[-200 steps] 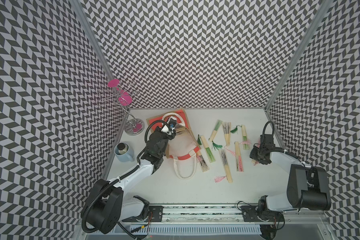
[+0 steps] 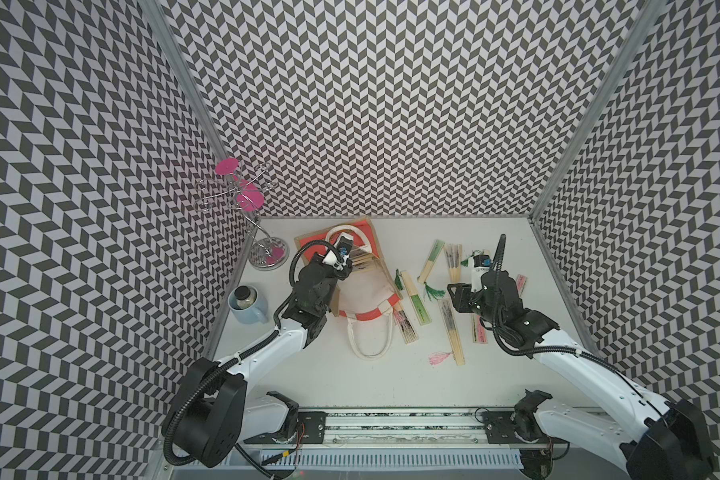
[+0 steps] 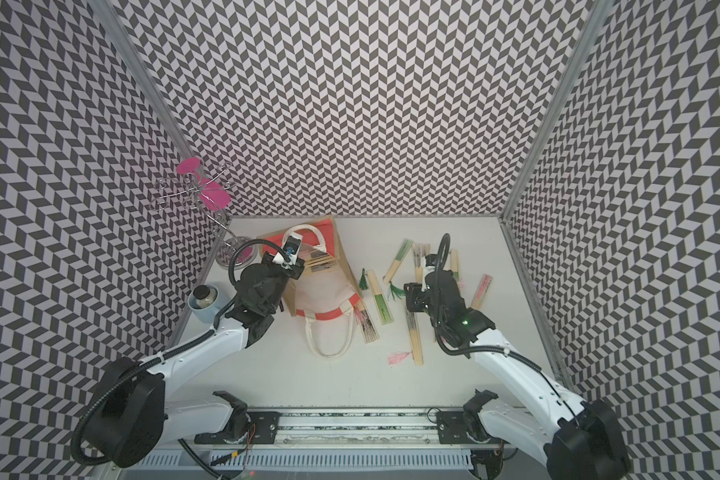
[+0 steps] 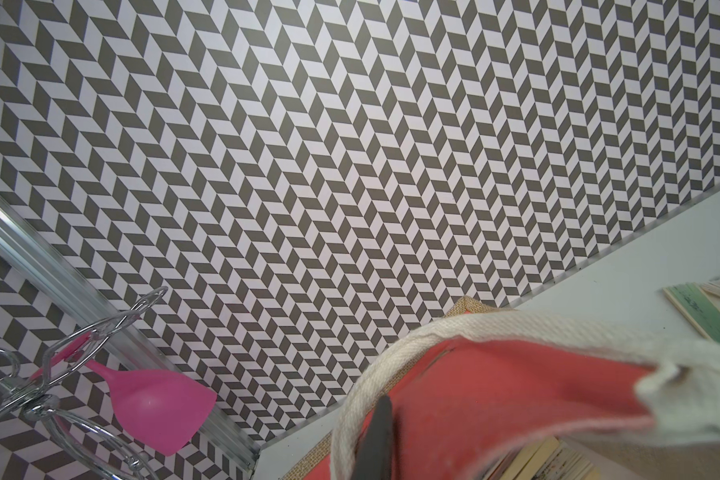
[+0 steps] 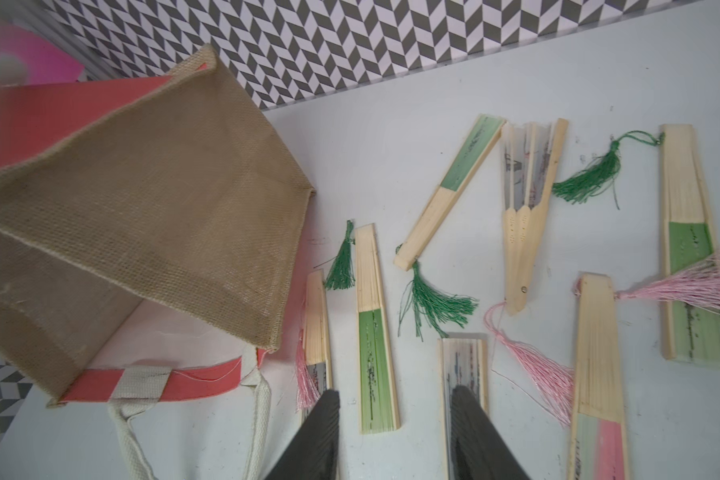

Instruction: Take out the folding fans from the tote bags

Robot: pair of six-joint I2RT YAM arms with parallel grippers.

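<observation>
On its side, the beige tote bag point(image 2: 365, 289) with red trim and white handles lies with its mouth gaping. Several fans point(image 2: 361, 258) show inside it. At the bag's red far rim is my left gripper point(image 2: 346, 254), shut; one dark finger point(image 4: 376, 441) shows against the red cloth, and whether cloth is pinched is hidden. My right gripper is open and empty, above the loose fans. Below it lie a green fan point(image 5: 376, 360) and a grey-patterned fan point(image 5: 461, 368). A pink-tipped fan point(image 5: 597, 384) and a partly spread fan point(image 5: 528, 200) lie farther right.
A chrome rack with pink utensils point(image 2: 249, 198) stands at the back left. In front of it sits a blue mug point(image 2: 249, 306) holding a dark-capped item. More fans with tassels lie across the table's right half; its front strip point(image 2: 392, 384) is bare.
My right gripper has left a pink fan at the right edge and travelled left, over the middle fans. My left arm and the bag look unmoved.
</observation>
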